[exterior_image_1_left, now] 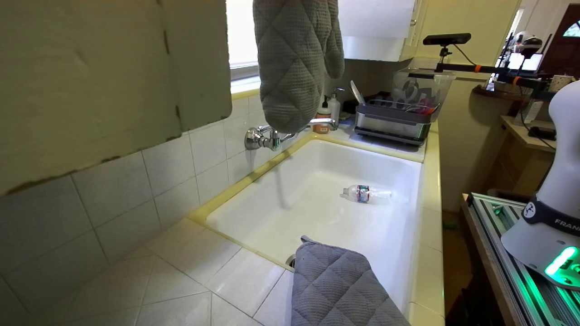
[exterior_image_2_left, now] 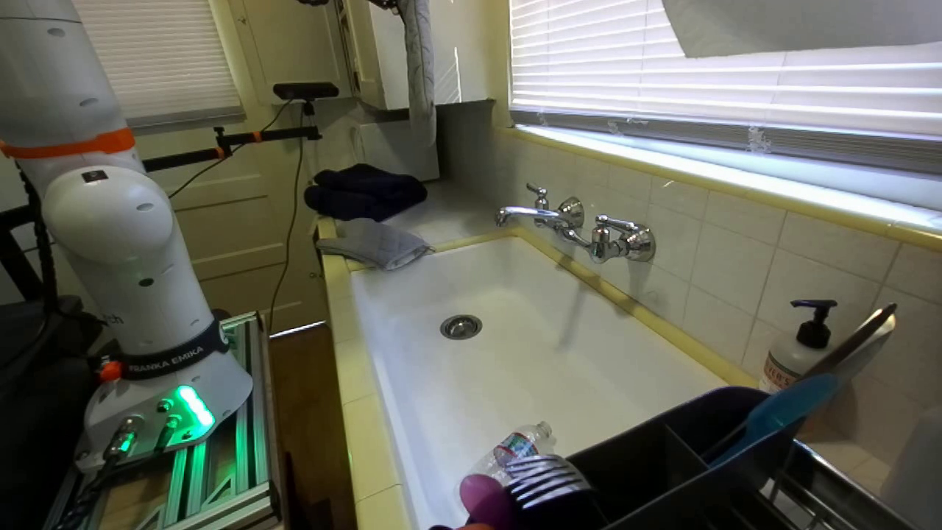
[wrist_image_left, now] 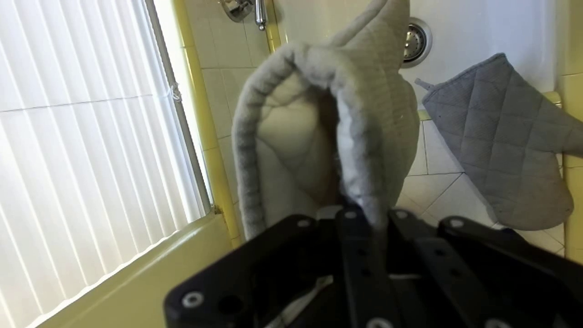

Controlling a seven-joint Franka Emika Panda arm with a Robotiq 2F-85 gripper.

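Observation:
A grey quilted oven mitt (exterior_image_1_left: pixel 293 59) hangs high above the left side of the sink. In the wrist view, my gripper is shut on the cuff edge of this mitt (wrist_image_left: pixel 382 104), whose opening faces the camera. The mitt's lower end dangles free in exterior view 1, well above the basin. A second grey mitt (exterior_image_1_left: pixel 342 282) lies flat on the tiled counter, one corner over the sink's edge by the drain (wrist_image_left: pixel 416 43). My gripper is outside exterior view 1. In exterior view 2, the hanging mitt (exterior_image_2_left: pixel 419 71) shows edge-on near the cabinet.
A clear plastic bottle (exterior_image_1_left: pixel 363 194) lies in the white sink (exterior_image_1_left: pixel 304 217). The faucet (exterior_image_2_left: pixel 574 221) juts from the tiled wall. A dish rack (exterior_image_1_left: pixel 392 119) and soap bottles (exterior_image_1_left: pixel 324 117) stand at the far end. Dark cloth (exterior_image_2_left: pixel 366 191) lies on the counter; tiles beside the wall are bare.

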